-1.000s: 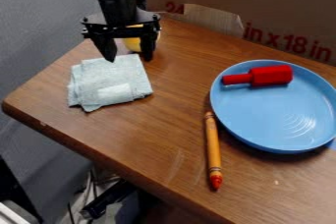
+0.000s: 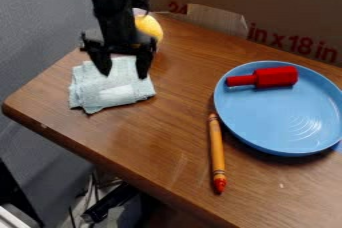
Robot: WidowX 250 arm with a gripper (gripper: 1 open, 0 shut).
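My gripper [image 2: 116,49] is at the upper left, low over a folded pale cloth [image 2: 104,89] on the wooden table. Its fingers are dark and clearly apart, open over the cloth. Just behind the gripper is a yellow round object [image 2: 150,28], partly hidden by it.
A blue plate [image 2: 281,122] holding a red cylindrical object [image 2: 274,76] is at the right. An orange crayon [image 2: 217,152] lies left of the plate. A cardboard box [image 2: 254,7] stands behind. The table's middle and front left are clear.
My gripper has moved down toward the cloth and turned, uncovering more of the yellow object behind it. The objects on the table have not visibly moved.
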